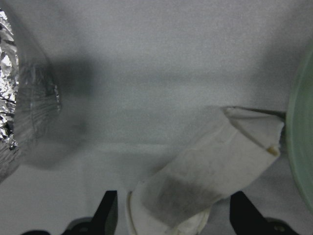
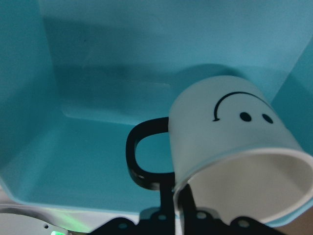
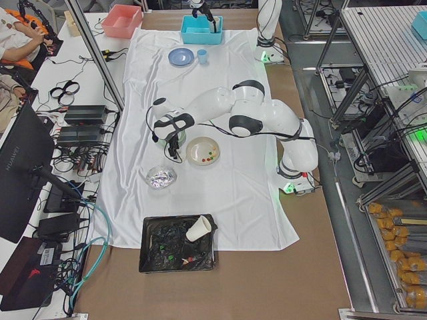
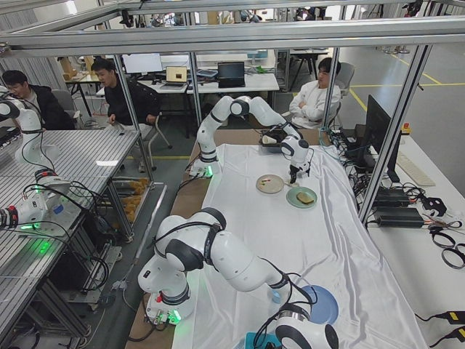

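Note:
A crumpled white paper [image 1: 200,171] lies on the cloth between a foil-covered item [image 3: 161,177] and a green plate [image 4: 301,198]. Just above the paper is my left gripper [image 3: 172,150]; in its wrist view the fingers are apart on either side of it. A white smiley mug [image 2: 225,122] with a black handle hangs tilted at the blue bin [image 2: 98,161], with my right gripper shut on its rim.
A beige plate [image 3: 202,151] with small colored bits, a blue plate [image 3: 181,57] and a blue cup [image 3: 202,57] are on the cloth. A black tray [image 3: 176,253] holds a white cup [image 3: 199,228].

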